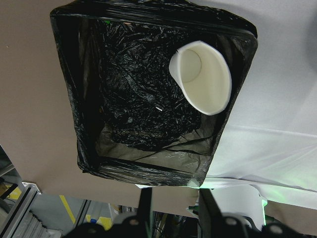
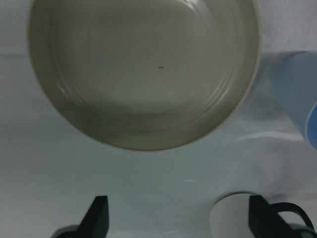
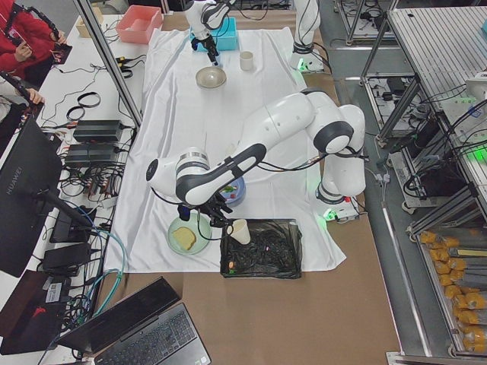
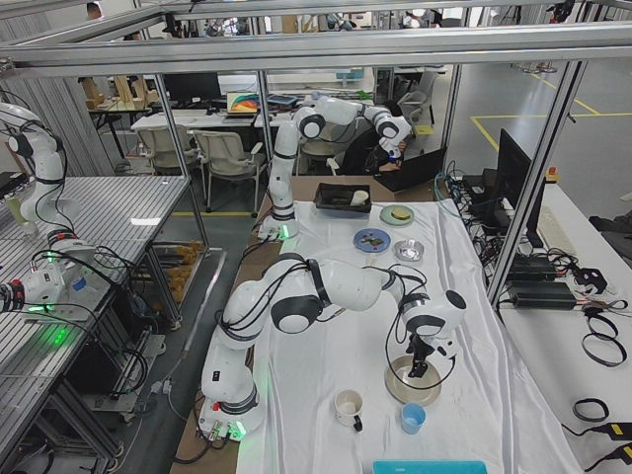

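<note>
A white cup (image 1: pixel 208 84) lies tipped inside the black bag-lined bin (image 1: pixel 74 119); in the camera left view it sits at the bin's upper left (image 3: pixel 239 231), just beside my left gripper (image 3: pixel 218 213). In the left wrist view my left gripper stands open at the bin's edge, nothing between its fingers. My right gripper is open above the white cloth, near a beige shallow bowl (image 2: pixel 148 129), a blue cup (image 2: pixel 294 89) and a mug (image 2: pixel 230 215) with a dark handle.
A green plate (image 3: pixel 175 247) with a yellow item and a blue plate (image 4: pixel 371 237) with food lie near the bin. A silver dish (image 4: pixel 409 249) is beside them. A turquoise tray (image 4: pixel 430 466) stands beyond the right arm. Laptops line the table edge.
</note>
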